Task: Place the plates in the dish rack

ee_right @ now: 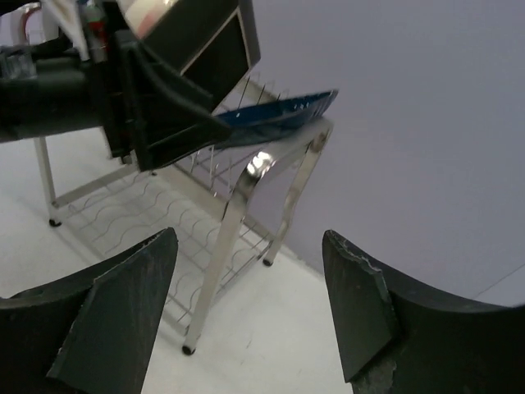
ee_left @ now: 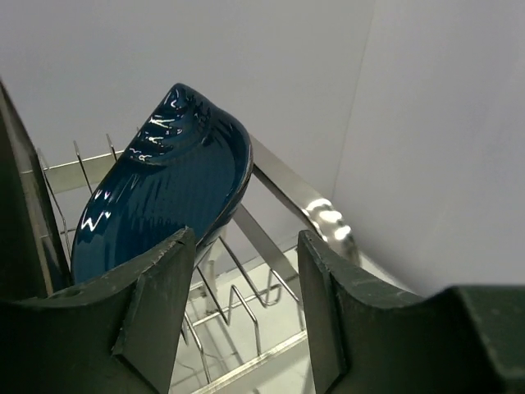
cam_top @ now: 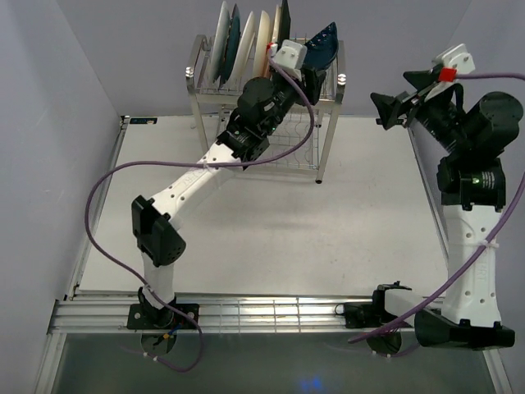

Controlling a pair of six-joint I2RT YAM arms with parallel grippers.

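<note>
Several white, teal and dark plates (cam_top: 242,45) stand on edge in the rack's top (cam_top: 193,82). A blue plate (cam_top: 321,45) (ee_left: 160,185) leans at a slant at the rack's right end. My left gripper (cam_top: 299,70) is just in front of it; in its wrist view the fingers (ee_left: 143,320) are apart with nothing between them. My right gripper (cam_top: 390,107) hangs high at the right, apart from the rack, its fingers (ee_right: 107,320) open and empty.
The rack's lower wire shelf shows beneath the top tier. The white floor around the rack's front is clear. Grey walls bound both sides.
</note>
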